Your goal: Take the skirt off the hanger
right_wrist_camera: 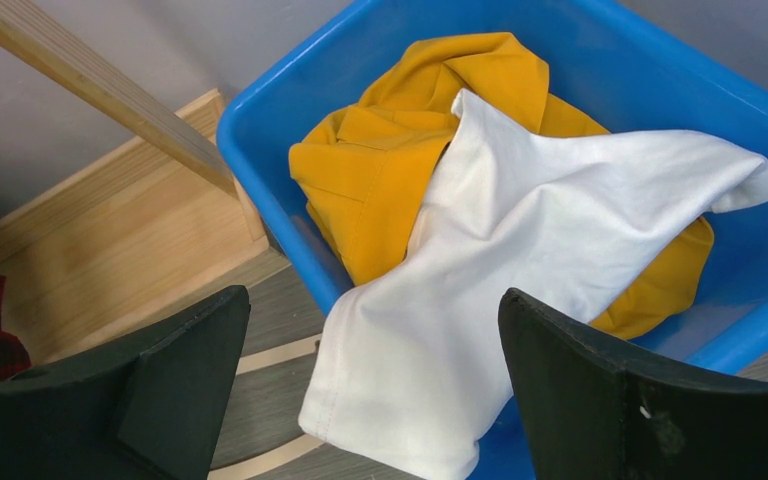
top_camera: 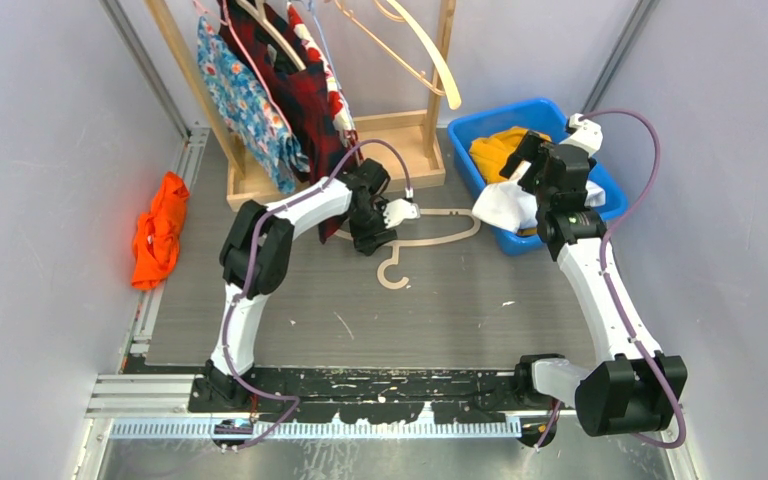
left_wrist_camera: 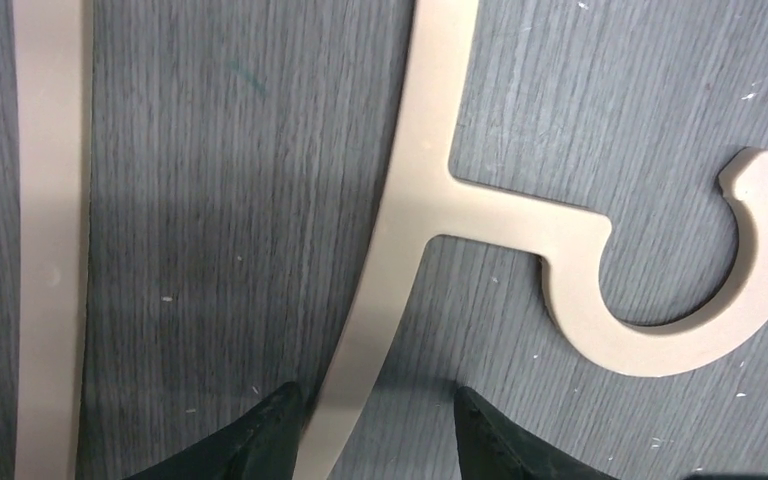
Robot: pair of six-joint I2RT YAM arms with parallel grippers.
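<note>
A wooden hanger (top_camera: 428,242) lies flat on the grey floor with its hook toward the front; in the left wrist view its bar (left_wrist_camera: 420,150) and hook (left_wrist_camera: 700,340) are bare. My left gripper is low over that bar, part open, fingertips either side of it; whether they touch it is unclear. Above, several garments hang on the wooden rack, among them a blue floral one (top_camera: 240,100) and a red-black plaid one (top_camera: 305,110). My right gripper stands open above the blue bin, nothing held. Which garment is the skirt is unclear.
The blue bin (right_wrist_camera: 280,220) holds yellow cloth (right_wrist_camera: 380,190) and white cloth (right_wrist_camera: 520,240). An orange cloth (top_camera: 160,230) lies at the left. The rack base (top_camera: 405,150) is behind my left arm. The front floor is mostly clear.
</note>
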